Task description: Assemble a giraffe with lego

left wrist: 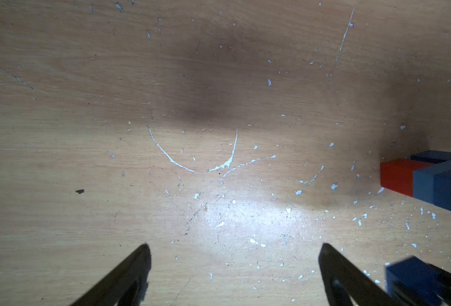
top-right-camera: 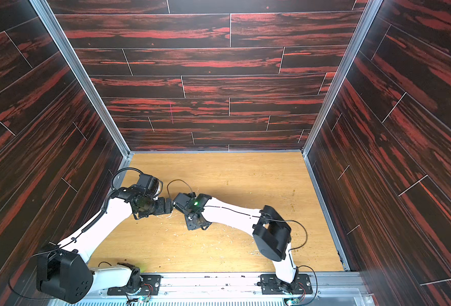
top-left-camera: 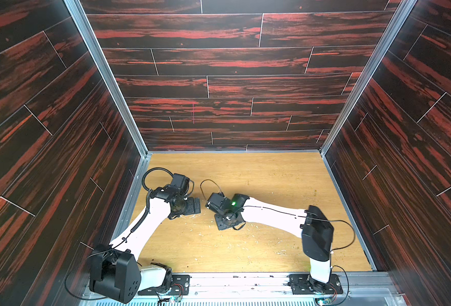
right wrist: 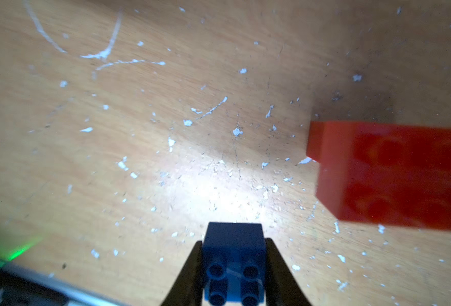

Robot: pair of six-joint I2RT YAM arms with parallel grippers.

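In the right wrist view my right gripper is shut on a blue brick point(right wrist: 234, 234), studs facing the camera, above the table. Right of it is a red brick assembly point(right wrist: 393, 173). The left wrist view shows this cluster of red bricks point(left wrist: 396, 173) and blue-grey bricks point(left wrist: 439, 183) at the right edge. My left gripper is open over bare table, nothing between its fingers; the held blue brick point(left wrist: 409, 275) shows at lower right. In both top views the two grippers are close together left of centre, hiding most of the bricks.
The scratched wooden table point(top-left-camera: 266, 173) is clear at the back and right. Dark walls enclose it on three sides, with a metal rail point(top-right-camera: 200, 279) along the front. Cables loop over both arms.
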